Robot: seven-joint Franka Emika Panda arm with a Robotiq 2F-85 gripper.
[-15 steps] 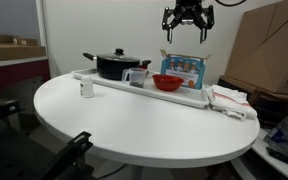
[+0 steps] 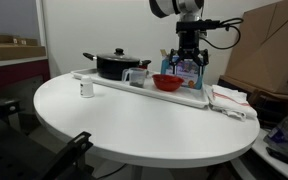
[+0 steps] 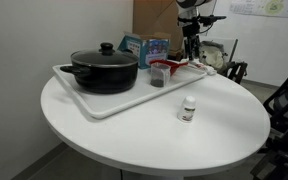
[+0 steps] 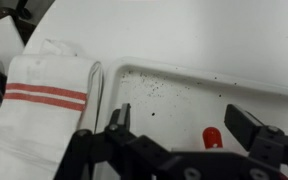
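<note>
My gripper [image 2: 191, 58] is open above the right part of the white tray [image 2: 192, 99], with nothing between its fingers. A red bowl [image 2: 168, 82] rests on the tray, just left of the gripper in exterior view 1. In the wrist view the fingers [image 4: 124, 115] stand apart over the tray's corner area. A rounded red tip [image 4: 212, 138] shows between them, nearer the right finger; whether it belongs to the bowl is unclear, since the gripper body covers the rest.
A lidded black pot [image 3: 105, 69] and a clear cup [image 3: 160, 75] share the tray. Behind stands a blue box [image 2: 172, 66]. A striped towel [image 4: 50, 98] lies beside the tray, and a small white bottle [image 3: 187, 109] stands on the table. The table's front is clear.
My gripper has come down from high above the tray to near the bowl's level, in front of the blue box. The objects on the table have not moved.
</note>
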